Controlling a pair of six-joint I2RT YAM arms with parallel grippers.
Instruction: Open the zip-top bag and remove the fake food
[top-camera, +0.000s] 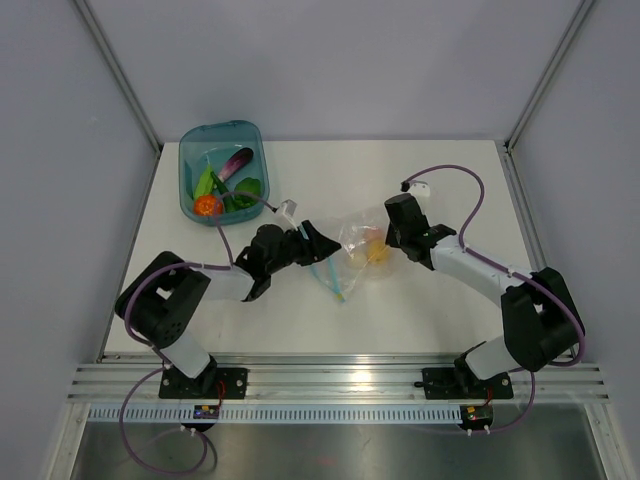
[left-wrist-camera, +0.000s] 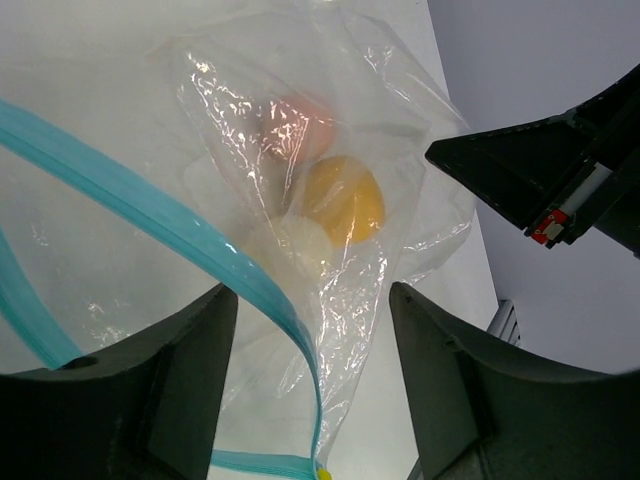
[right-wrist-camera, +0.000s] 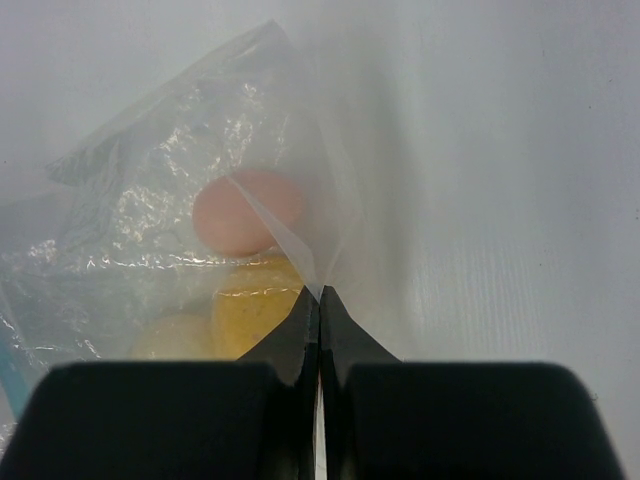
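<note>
A clear zip top bag (top-camera: 345, 228) with a light blue zip strip (left-wrist-camera: 150, 205) lies mid-table. Its mouth gapes on the left, the two strips standing apart. Inside show a pinkish-red food piece (right-wrist-camera: 245, 212), a yellow one (left-wrist-camera: 343, 200) and a pale one (left-wrist-camera: 295, 248). My right gripper is shut on a pinched fold of the bag beside the food. At the bag's mouth, my left gripper has its fingers apart, and the near zip strip runs behind the left finger into the gap. Whether it touches them is unclear.
A teal bin (top-camera: 222, 128) at the back left holds an eggplant (top-camera: 236, 163), a tomato (top-camera: 208, 206) and green vegetables. Bare table lies in front of the bag and to its right. Walls enclose the back and sides.
</note>
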